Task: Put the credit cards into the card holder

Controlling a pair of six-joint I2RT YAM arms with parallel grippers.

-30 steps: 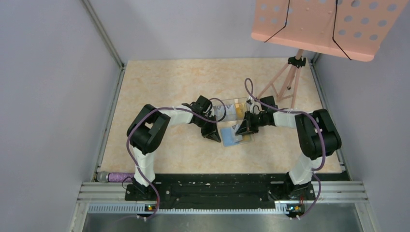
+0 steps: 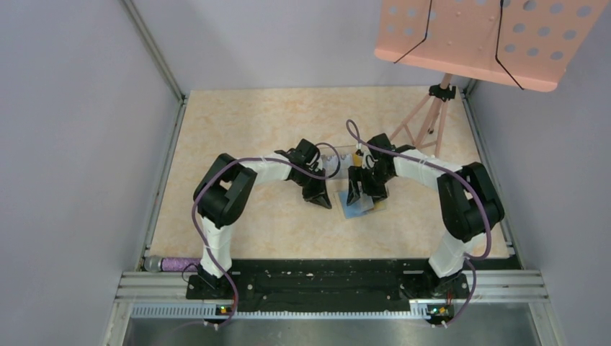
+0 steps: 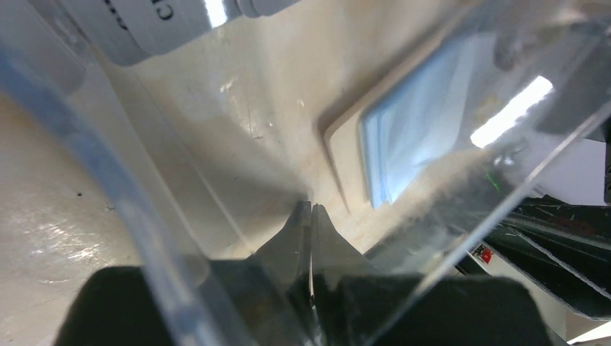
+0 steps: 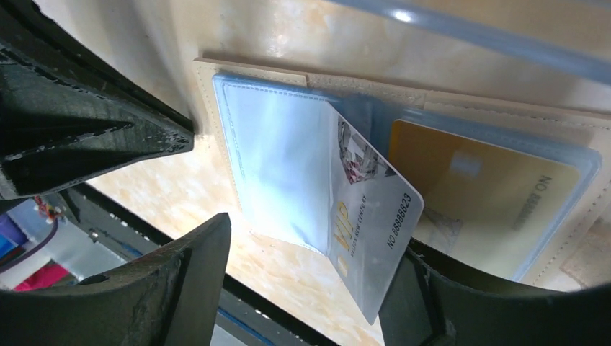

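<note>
The beige card holder with blue-tinted pockets lies open on the table. A gold card rests in its right pocket in the right wrist view. Across the middle of the holder leans a silver VIP card, its lower corner beside my right gripper's right finger. My right gripper is open over the holder, its left finger apart from the card. How far the silver card sits in a pocket cannot be told. Left of the holder, near its edge, my left gripper is shut, nothing showing between its tips.
Behind the holder stands a clear container with white bottles and a yellow one in it, partly hidden by the arms. A pink tripod stand is at the back right. The table's left side is bare.
The holder has shifted slightly right and my left gripper with it, a little. My right gripper has turned over the holder and its fingers now stand further apart.
</note>
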